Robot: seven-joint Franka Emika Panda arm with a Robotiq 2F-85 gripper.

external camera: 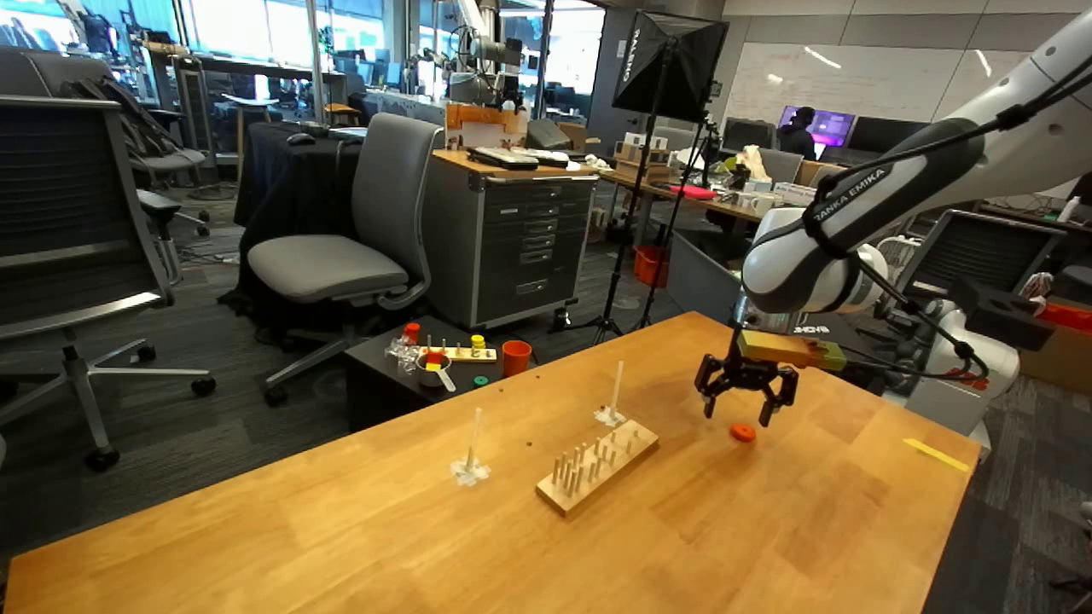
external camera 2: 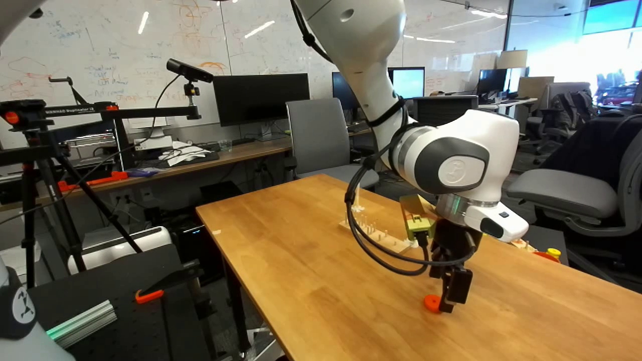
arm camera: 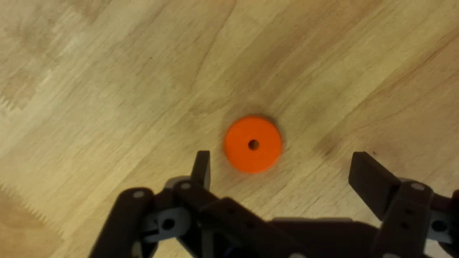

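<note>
An orange disc (arm camera: 241, 148) with a small hole in its middle lies flat on the wooden table (arm camera: 107, 77). In exterior view 1 the same orange disc (external camera: 743, 433) is on the right part of the table, under my gripper (external camera: 737, 411). The gripper is open and empty, its fingers apart above the tabletop. In the wrist view the disc sits just ahead of the fingertips, closer to the left finger (arm camera: 201, 170) than to the right one. From exterior view 2 the disc (external camera 2: 431, 303) appears beside the gripper's lower end.
A wooden peg board (external camera: 573, 493) with several pegs stands left of the gripper. Two thin upright rods, one nearer (external camera: 475, 440) and one farther (external camera: 617, 389), are fixed to the table. Yellow tape (external camera: 937, 454) marks the right side. The table's front area is clear.
</note>
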